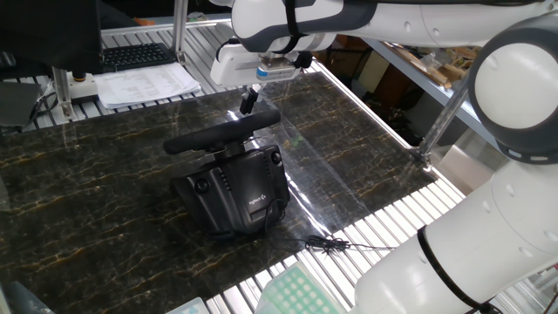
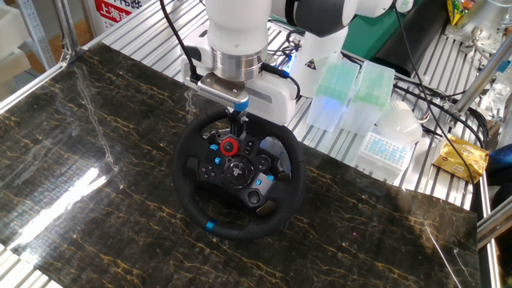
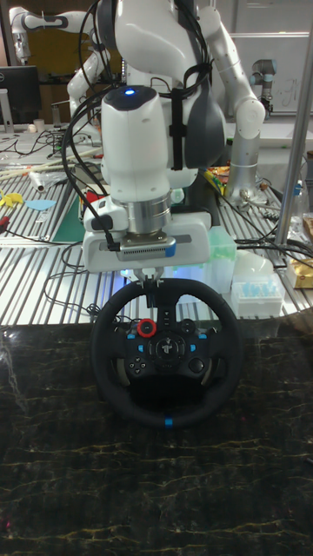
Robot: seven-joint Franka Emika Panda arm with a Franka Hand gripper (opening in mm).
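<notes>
A black racing wheel (image 2: 290, 172) with a red-ringed dial (image 2: 230, 147), blue marks and several buttons faces up and outward on the dark table. Its housing (image 1: 247, 194) shows from behind in exterior view 1. My gripper (image 2: 235, 130) points down at the upper part of the wheel, its dark fingers close to the red dial. The gripper (image 3: 153, 302) also appears just above the dial in exterior view 3; whether it touches anything there is unclear. The fingers look near each other, but any gap between them is too small to make out.
The dark marbled tabletop (image 2: 96, 192) is clear around the wheel. A coiled cable (image 1: 327, 243) lies behind the housing. Translucent boxes (image 2: 334, 92) and a white tip rack (image 2: 384, 154) stand on the slatted surface beside my arm. Papers (image 1: 146, 85) and a keyboard (image 1: 138, 57) lie farther off.
</notes>
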